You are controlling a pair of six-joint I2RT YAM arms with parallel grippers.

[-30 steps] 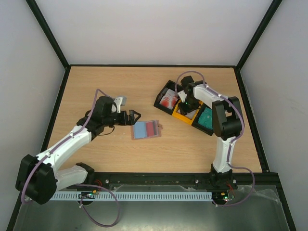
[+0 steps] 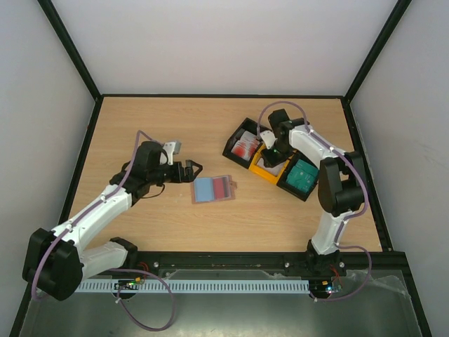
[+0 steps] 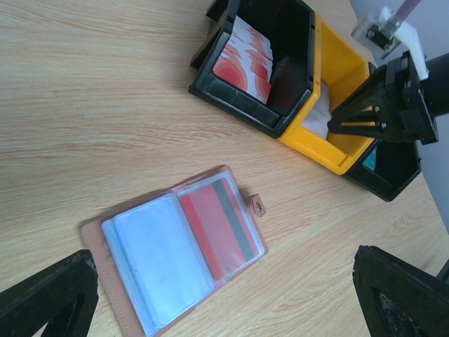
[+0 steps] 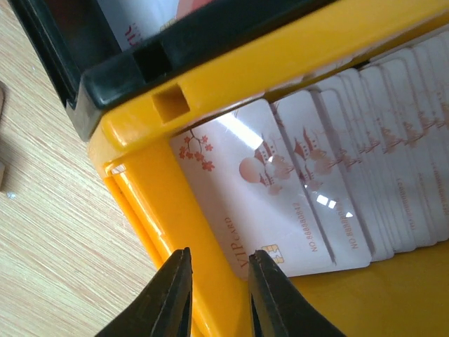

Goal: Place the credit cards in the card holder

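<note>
An open card holder [image 2: 213,189] lies flat on the table, with a blue card [image 3: 165,256] and a red-and-grey striped part under its clear pocket. Left of it in the top view, my left gripper [image 2: 198,168] is open and empty; its wrist view looks down on the holder. In the yellow bin [image 3: 319,151], several white cards [image 4: 256,186] with red print lie overlapped. My right gripper is low at this bin, its fingertips a narrow gap apart. Yellow wall shows between them, beside the nearest card's corner; whether they grip it cannot be told.
Black bins flank the yellow one: the left holds red-and-white cards [image 3: 245,60], the right holds teal cards [image 2: 302,175]. All stand touching in a slanted row. Bare table [image 2: 273,221] lies in front of the bins.
The row of bins has shifted slightly left and toward the front since about a second ago. The right arm's elbow has swung a little to the right. My left arm has barely moved.
</note>
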